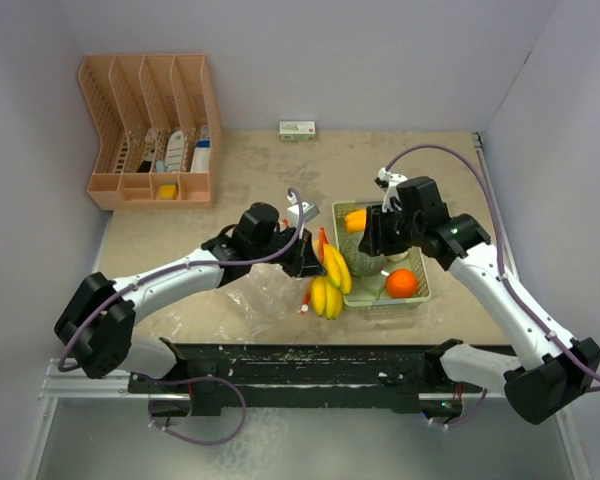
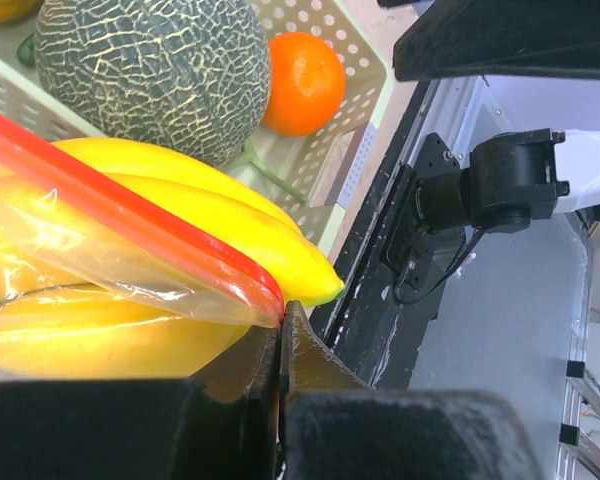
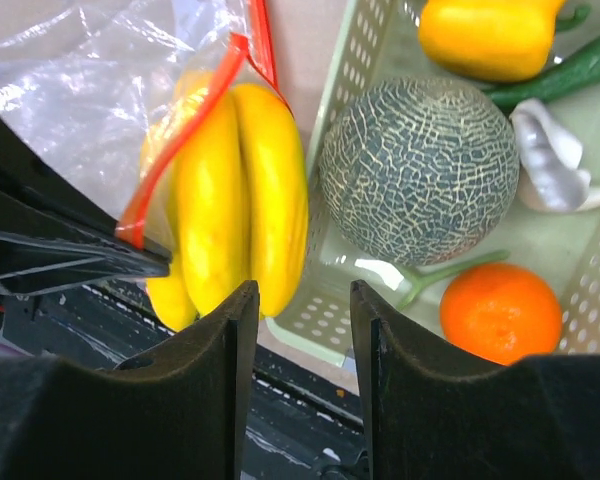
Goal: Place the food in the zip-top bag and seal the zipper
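My left gripper is shut on the red zipper edge of the clear bag (image 3: 70, 110). Yellow bananas (image 1: 330, 296) sit in the bag's mouth, against the left side of the tray (image 3: 340, 70). My right gripper is open and empty, above the tray beside the bananas. In the tray are a melon (image 3: 418, 165), an orange (image 3: 500, 313), a yellow pepper (image 3: 485, 38) and green vegetables (image 3: 590, 70).
An orange slotted organizer (image 1: 100, 180) holds small items at the back left. A small box (image 1: 297, 130) stands at the back. Bare table surrounds the bag on the left.
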